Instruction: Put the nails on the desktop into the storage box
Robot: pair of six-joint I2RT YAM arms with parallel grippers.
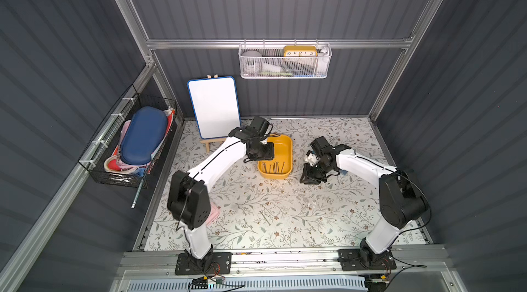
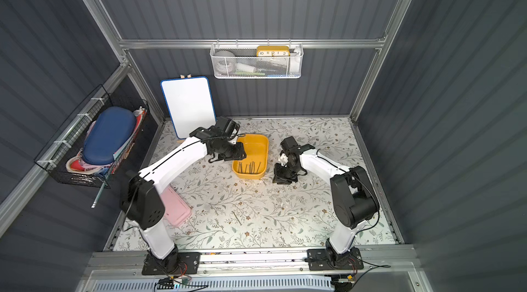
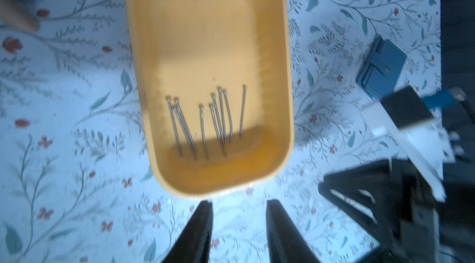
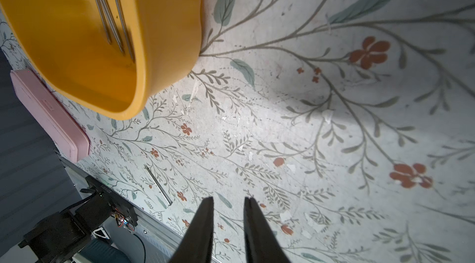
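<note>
The storage box, an orange-yellow tray [image 1: 283,152], lies mid-table. Several thin nails [image 3: 213,119] rest on its floor, side by side near the front end. One more nail [image 4: 158,185] lies alone on the patterned desktop, also visible as a faint thin nail [image 2: 236,216] in front of the box. My left gripper is open above the box, its fingers parted and empty. To the right of the box, over bare desktop, my right gripper has its fingers apart with nothing between them.
A pink flat case [image 2: 174,205] lies at the left, partly under the left arm. Behind my right gripper is a small dark blue item [image 3: 382,67]. A whiteboard [image 1: 214,108] stands at the back left. The front middle is mostly clear.
</note>
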